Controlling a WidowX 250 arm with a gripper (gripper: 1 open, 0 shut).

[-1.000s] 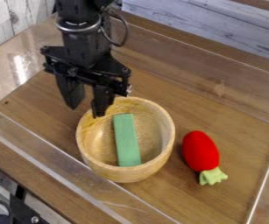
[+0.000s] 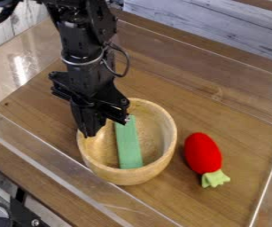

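My black gripper hangs over the left rear part of a tan wooden bowl, its fingertips reaching down near the rim. It looks shut, with nothing visible between its fingers. A flat green bar lies inside the bowl, right of the fingertips. To the bowl's right a red plush vegetable with a pale green leafy end rests on the table.
The wooden table is clear behind the bowl. A clear strip runs along its front left edge, with a pale plank wall at the back.
Over the last second my gripper has moved down toward the bowl's left side. The bowl, green bar and red vegetable look unmoved.
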